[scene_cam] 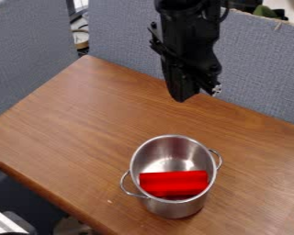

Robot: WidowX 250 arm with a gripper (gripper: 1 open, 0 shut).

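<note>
A steel pot (pixel 172 149) with two wire handles stands on the wooden table at the lower middle. Inside it, on the bottom, lies a red rectangular object (pixel 173 183). My black gripper (pixel 182 90) is raised above and behind the pot, clear of it, its fingers pointing down. I cannot make out how far apart the fingers are.
The wooden table (pixel 76 119) is bare to the left and right of the pot. Grey padded panels (pixel 260 78) line the back and left side. Some white items sit at the lower left corner, off the tabletop.
</note>
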